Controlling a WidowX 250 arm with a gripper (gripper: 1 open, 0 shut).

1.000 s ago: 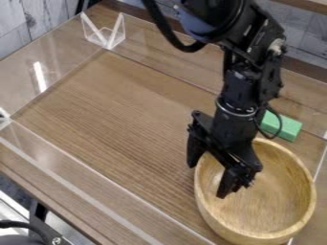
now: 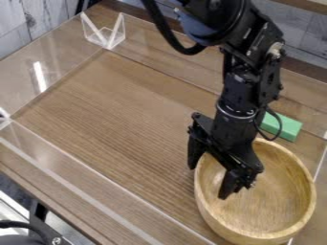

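Note:
My black gripper [image 2: 224, 163] points down into the left side of a large beige oval bowl [image 2: 274, 201] at the lower right, its fingers over the bowl's rim and interior. The dark fingers overlap, so whether they are open or shut, or hold anything, is unclear.
A green box [image 2: 281, 127] lies behind the bowl on the right. A clear plastic object [image 2: 105, 31] stands at the far back left. The wooden table [image 2: 109, 124] is bare across its middle and left, with a wall along the back.

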